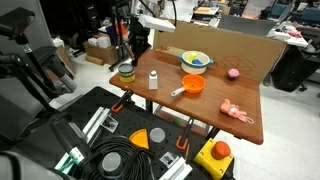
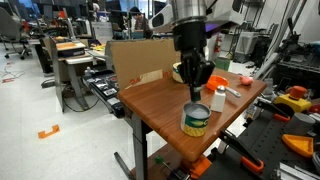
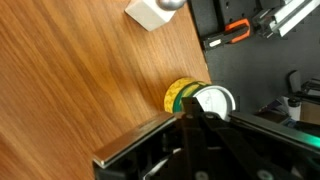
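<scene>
A yellow-and-green can point(image 1: 127, 77) stands upright near the left front corner of the wooden table. In exterior view 2, my gripper point(image 2: 195, 97) points down at the can's upper rim; nothing shows held in it. The wrist view puts the can point(image 3: 182, 90) just beyond my dark gripper, which is shut. Part of the can's pale round top point(image 3: 214, 98) is visible there. Whether the fingertips touch the rim is hard to tell.
A white bottle point(image 1: 153, 81) stands close to the can's right. Farther right are an orange bowl point(image 1: 194, 83), a bowl with yellow contents point(image 1: 195, 62), a pink toy point(image 1: 234, 109) and a dark red round object point(image 1: 233, 73). The middle right tabletop is free.
</scene>
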